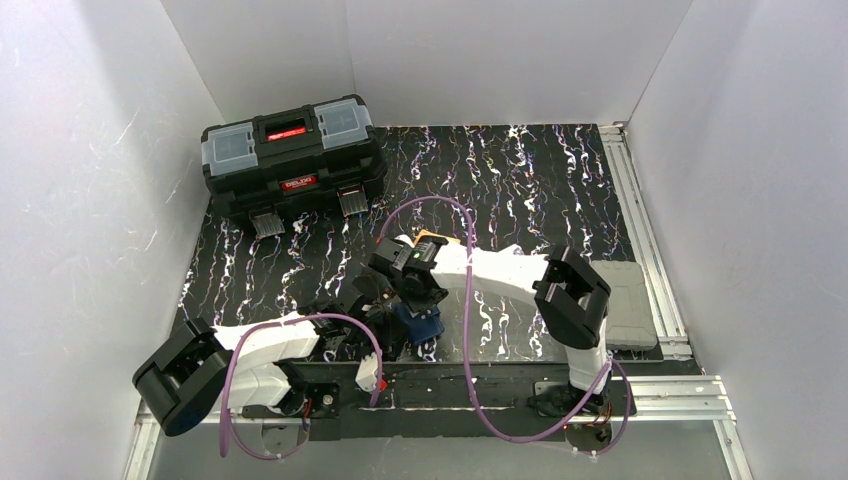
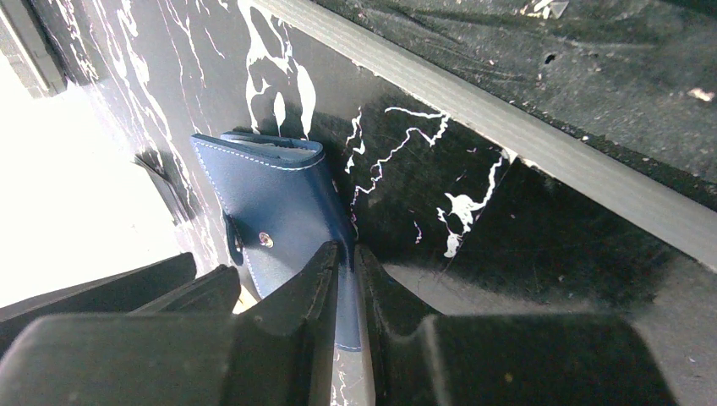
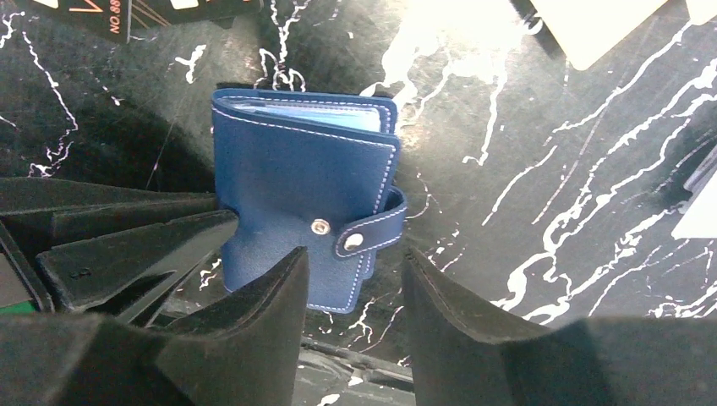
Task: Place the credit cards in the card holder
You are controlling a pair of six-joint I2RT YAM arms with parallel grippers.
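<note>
The dark blue card holder (image 3: 287, 182) lies closed on the table, its strap (image 3: 372, 233) unfastened beside the snap stud. A pale blue layer (image 3: 330, 117) shows inside its top opening. My left gripper is shut on the holder's spine edge; its fingers (image 3: 190, 228) reach in from the left in the right wrist view. My right gripper hangs open over the holder, nothing between its fingertips. A black card with orange print (image 3: 161, 13) lies beyond the holder to the left, and a gold-cream card (image 3: 588, 25) to the right.
A black toolbox (image 1: 295, 160) stands at the back left and a grey flat box (image 1: 627, 300) at the right. The table's front edge (image 2: 507, 127) runs close to the holder. Open tabletop (image 1: 540, 190) lies behind the right arm.
</note>
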